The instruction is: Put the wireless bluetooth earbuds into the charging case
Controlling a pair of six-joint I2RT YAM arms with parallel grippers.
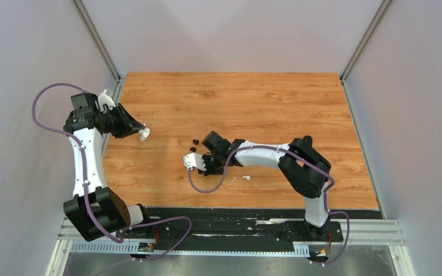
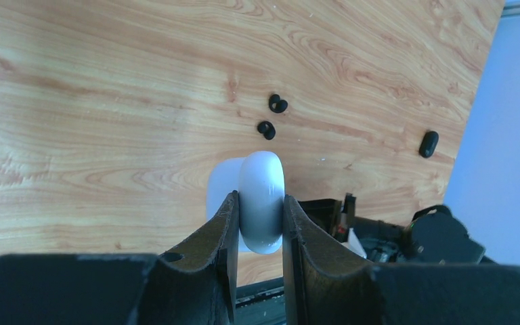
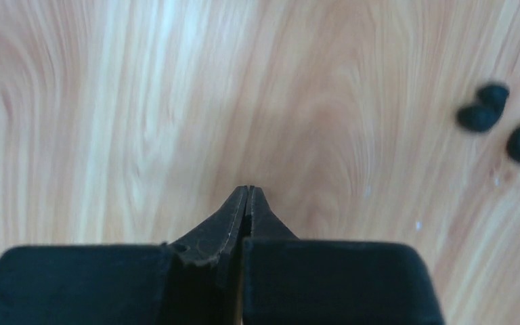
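My left gripper is shut on the white charging case (image 2: 261, 189), held above the left part of the wooden table (image 1: 236, 103); the case (image 1: 144, 133) shows there in the top view too. The dark earbuds lie in two small groups (image 1: 195, 142) (image 2: 277, 103), near the middle-left of the table. My right gripper is low over the table just beside them, shut with nothing visible between its fingertips. In the right wrist view the dark earbuds (image 3: 481, 116) are blurred at the upper right.
A small black oblong object (image 2: 428, 143) lies on the right part of the table, partly hidden behind the right arm in the top view. A small white bit (image 1: 246, 177) lies below the right arm. The back of the table is clear.
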